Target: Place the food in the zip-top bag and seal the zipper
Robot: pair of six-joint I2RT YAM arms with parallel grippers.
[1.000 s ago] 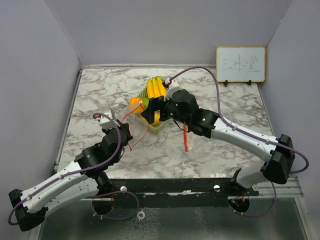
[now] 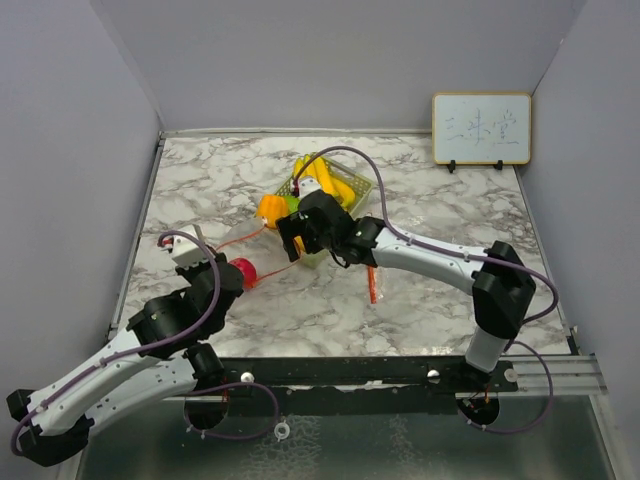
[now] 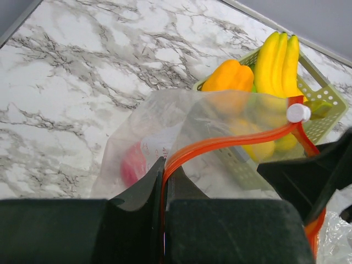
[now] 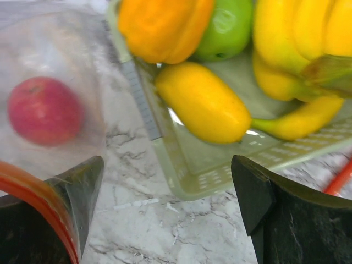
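My left gripper is shut on the orange zipper edge of a clear bag [image 3: 135, 126], held raised and open; a red apple [image 4: 45, 111] lies inside it. My right gripper is open, just right of the bag's mouth and over the near left part of a green basket [image 4: 187, 179]. The basket holds a yellow mango [image 4: 202, 102], an orange pepper [image 4: 162, 27], a green fruit [image 4: 223, 27] and bananas [image 4: 294, 30]. The orange zipper passes by one finger of my right gripper.
A second bag with an orange zipper [image 2: 372, 285] lies right of the basket. A whiteboard [image 2: 481, 128] stands at the back right. The marble table's front and left areas are clear.
My left gripper has moved left with the bag, exposing more of the apple in the top view. My right gripper has moved slightly left and down toward the bag's mouth.
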